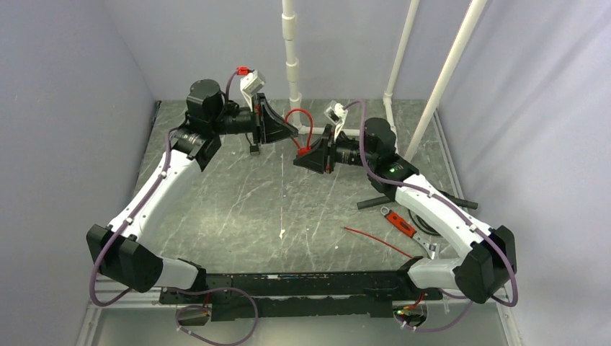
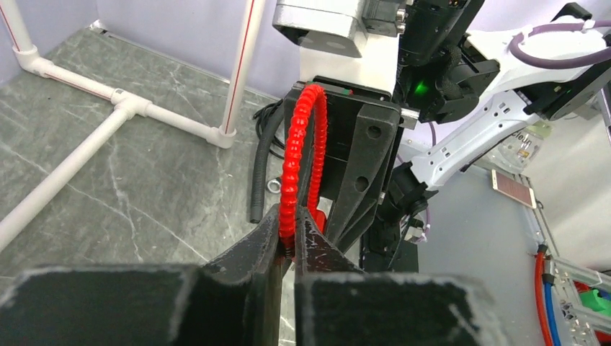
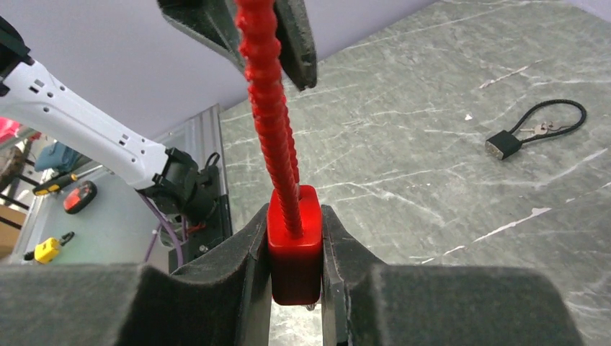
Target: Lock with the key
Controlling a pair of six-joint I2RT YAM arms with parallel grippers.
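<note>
A red padlock (image 3: 295,245) with a long, ribbed red cable shackle (image 3: 268,108) is held between both arms. My right gripper (image 1: 301,163) is shut on its body, one finger on each side in the right wrist view. The shackle arches up from the body; in the left wrist view my left gripper pinches the red cable near a dark end. Whether that end is free of the body is hidden. A small metal bit (image 3: 310,307) shows under the body, too little of it to identify as a key.
On the grey floor lies a black padlock (image 3: 504,145) with a black cable and small keys (image 3: 537,130). White pipes (image 1: 291,65) stand behind. A red-handled tool (image 1: 400,222), black tubes (image 1: 376,202) and a red wire (image 1: 375,238) lie right. The middle floor is mostly clear.
</note>
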